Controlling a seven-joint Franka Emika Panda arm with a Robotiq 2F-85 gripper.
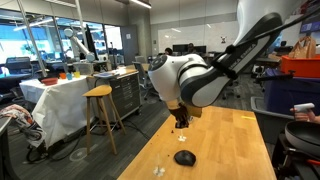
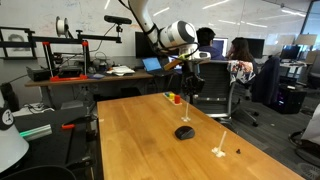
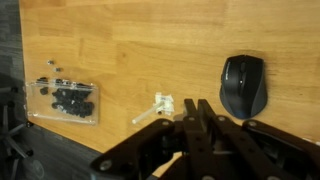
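My gripper is dark, and its fingertips sit close together at the lower middle of the wrist view. In exterior view 1 the gripper hangs over the table, beyond the black computer mouse. The wrist view has the mouse right of the fingers, apart from them. A thin white stick with a pale piece lies left of the fingertips. The gripper looks shut; whether anything is between the fingers cannot be made out.
A clear tray of small black parts stands near the table edge. Another thin white piece is by the table's edge. Small coloured items sit farther back. Much of the wooden tabletop is bare.
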